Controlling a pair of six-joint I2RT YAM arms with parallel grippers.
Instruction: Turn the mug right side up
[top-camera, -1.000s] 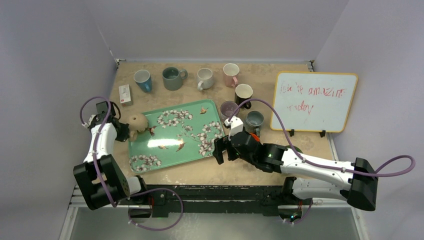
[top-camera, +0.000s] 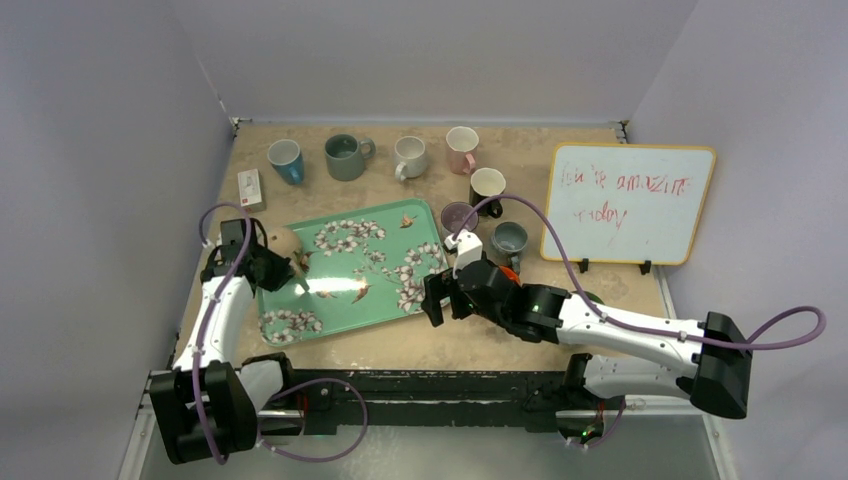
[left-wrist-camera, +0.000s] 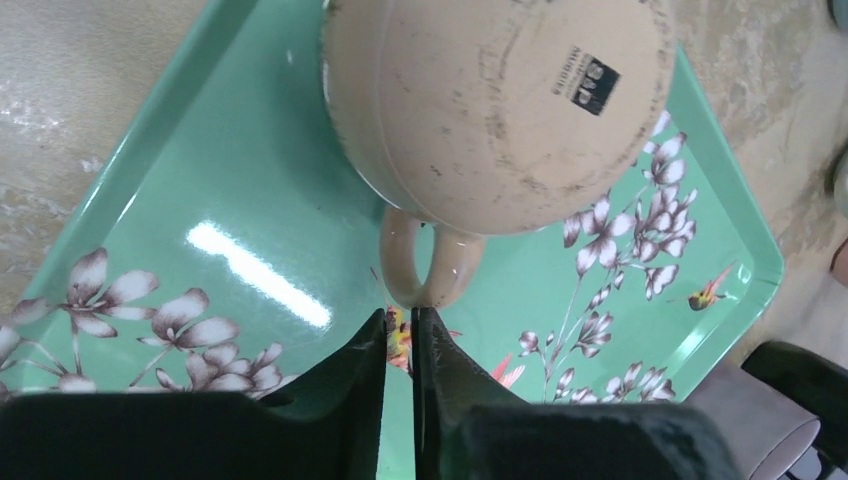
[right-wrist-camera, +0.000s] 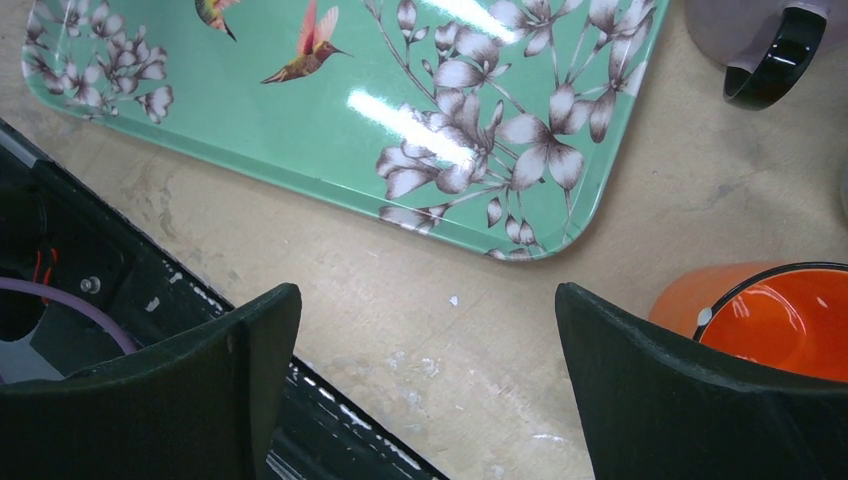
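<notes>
An upside-down beige mug (left-wrist-camera: 500, 100) lies base up at the left end of the green floral tray (top-camera: 350, 310), its handle (left-wrist-camera: 450, 275) pointing toward my left gripper. The left gripper's fingertips are close together just short of the handle, with nothing visible between them; in the top view its body partly hides the mug. My right gripper stands open over the table near the tray's front right corner, empty.
Several upright mugs line the back and right of the tray, including an orange mug (right-wrist-camera: 740, 320) beside the right gripper. A whiteboard (top-camera: 625, 200) stands at the right, a small box (top-camera: 250, 190) at the back left.
My left arm has moved right and toward the front, onto the tray's left end beside the mug. The right arm is practically still.
</notes>
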